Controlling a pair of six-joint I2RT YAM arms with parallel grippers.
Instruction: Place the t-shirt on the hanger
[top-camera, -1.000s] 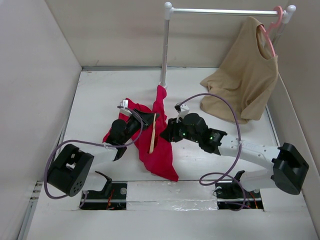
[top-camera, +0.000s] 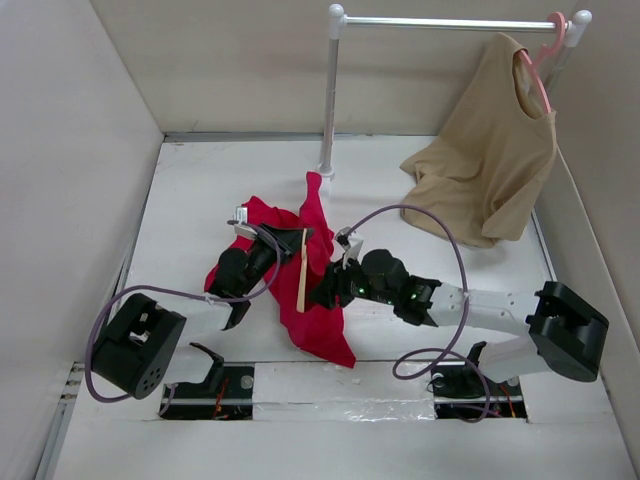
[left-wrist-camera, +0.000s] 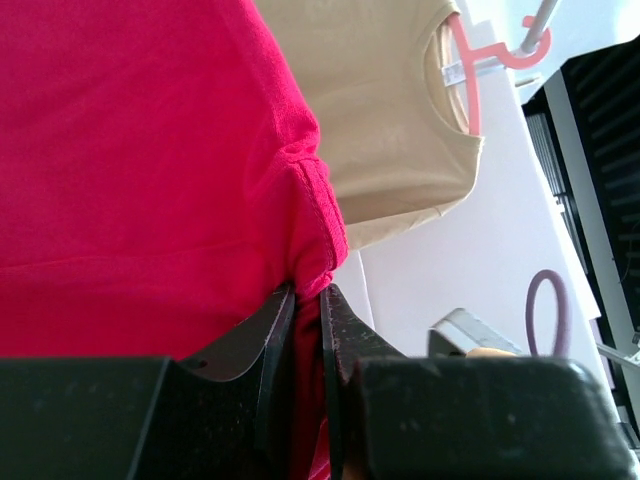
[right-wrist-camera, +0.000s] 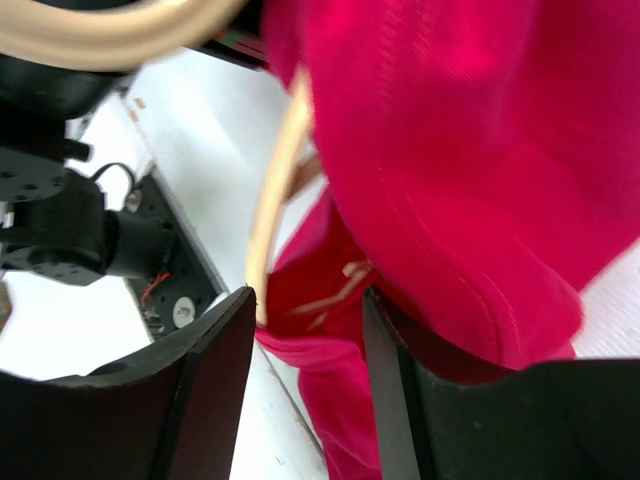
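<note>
A red T-shirt lies bunched on the white floor between the arms. My left gripper is shut on the shirt's folded edge, which rises between the fingertips in the left wrist view. A pale wooden hanger stands upright against the red cloth, its top at the left gripper. My right gripper stands open beside the hanger's lower part; in the right wrist view the hanger bar and red cloth show beyond and between its open fingers.
A beige garment hangs on a pink hanger from the metal rack at the back right. The rack's upright post stands behind the red shirt. White walls close in both sides.
My right gripper has moved left and down toward the hanger and shirt. The left gripper and hanger have shifted slightly left.
</note>
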